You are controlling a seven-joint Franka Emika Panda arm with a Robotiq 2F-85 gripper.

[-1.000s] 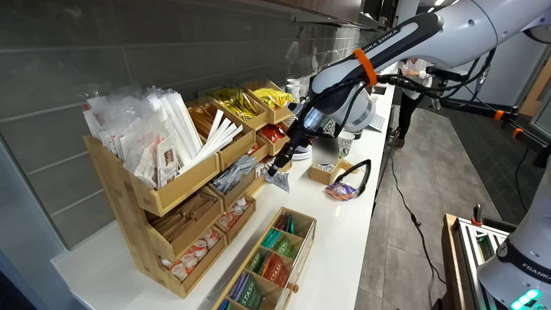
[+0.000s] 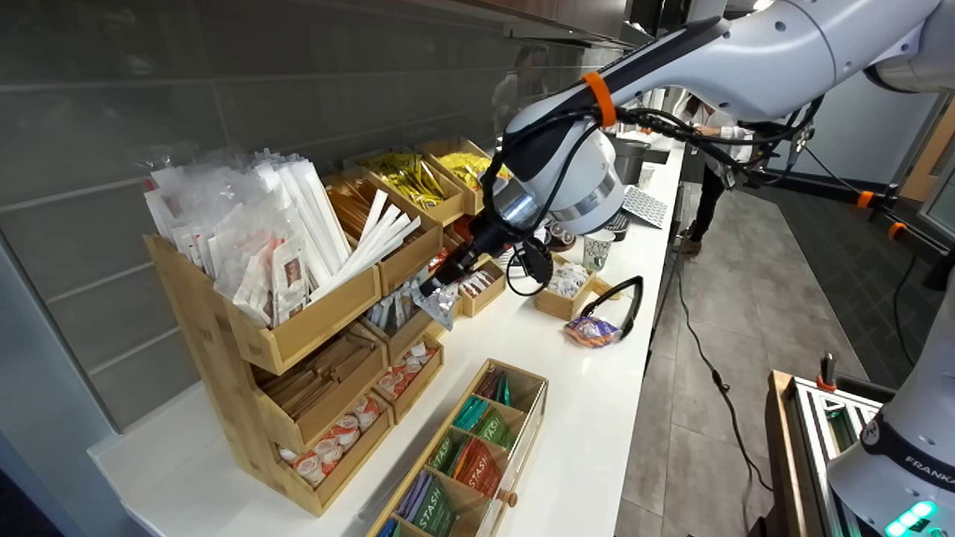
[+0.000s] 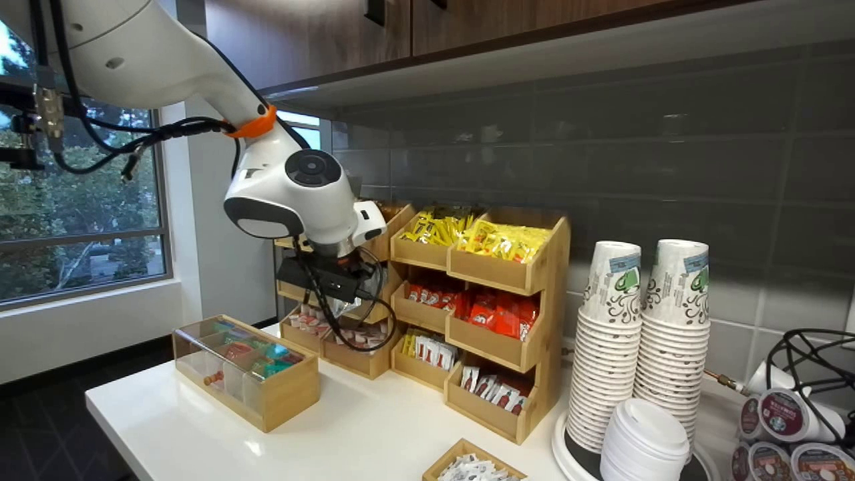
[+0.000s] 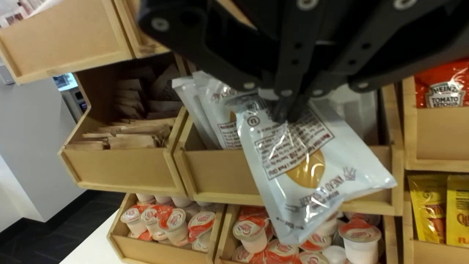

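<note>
My gripper is shut on a silvery white snack packet (image 4: 303, 176), pinched near its top edge. The packet hangs tilted in front of the middle-tier bin (image 4: 215, 173), where similar packets (image 4: 198, 105) stand upright behind it. In exterior view 1, the fingertips (image 2: 430, 286) are close to that bin, and the packet (image 2: 439, 304) dangles just past the bin's front wall. The gripper's black body shows below the arm's white wrist in exterior view 2.
Creamer cups (image 4: 281, 250) fill bins below, brown packets (image 4: 127, 136) the bin to the left, ketchup (image 4: 444, 85) the one to the right. A wooden tea box (image 2: 528, 421) stands on the counter. A purple packet and a small wooden bin of packets lie on the white counter (image 2: 573, 385) beyond the tea box.
My gripper has moved left and slightly up in exterior view 1, carrying the packet from above the open counter to the grey packets' bin.
</note>
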